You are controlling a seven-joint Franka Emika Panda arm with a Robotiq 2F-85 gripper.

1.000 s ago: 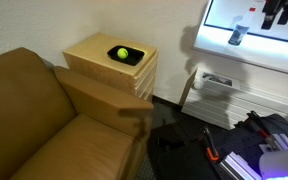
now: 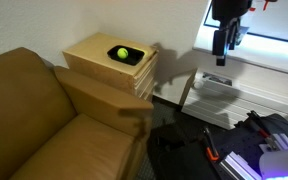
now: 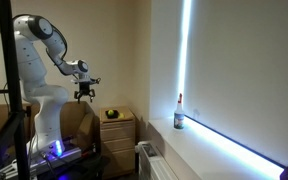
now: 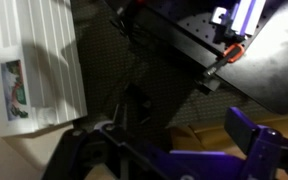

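My gripper (image 2: 221, 55) hangs in the air at the upper right of exterior view 1, open and pointing down, with nothing between its fingers. In exterior view 2 the same gripper (image 3: 85, 95) is held up to the left of the wooden cabinet (image 3: 117, 131). A green ball (image 2: 123, 52) rests in a black tray (image 2: 134, 57) on top of that cabinet, well away from the fingers. Neither ball nor tray shows in the wrist view, where dark floor (image 4: 149, 85) lies below the fingers.
A brown sofa (image 2: 59, 125) fills the left of exterior view 1. On the windowsill (image 3: 219, 145) stands a bottle (image 3: 178, 112). A white radiator (image 2: 234, 105) runs under the window. Beside the arm's base is a dark table (image 4: 284, 85) with a red-handled tool (image 4: 227, 56).
In exterior view 1 my gripper has come left and down from the upper right corner, in front of the window. The ball, tray and cabinet have stayed put.
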